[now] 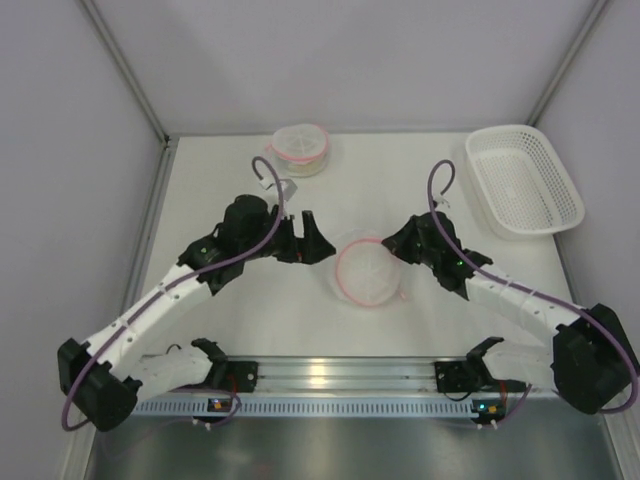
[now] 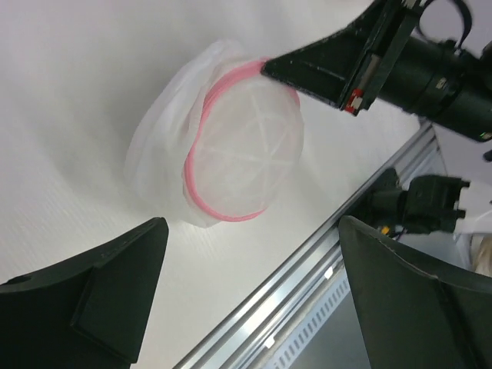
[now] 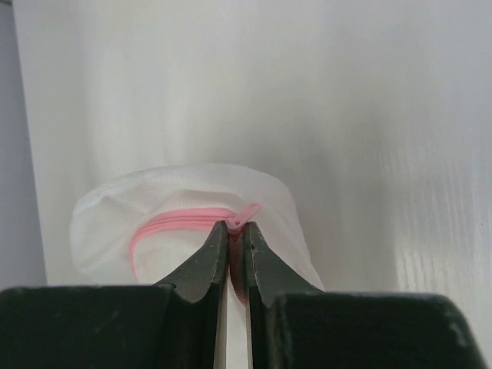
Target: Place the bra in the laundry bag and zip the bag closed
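The white mesh laundry bag with pink trim lies at the middle of the table. In the left wrist view its round, see-through face is ringed by the pink zip edge. My right gripper is shut on the bag's pink edge, with a pink tab sticking up between the fingertips. My left gripper stands open beside the bag's left side, nothing between its wide-apart fingers. No bra can be made out, inside the bag or elsewhere.
A second round mesh bag with pink trim stands at the back of the table. At the back right sits a white perforated basket, empty. Clear table lies to the left and behind the bag.
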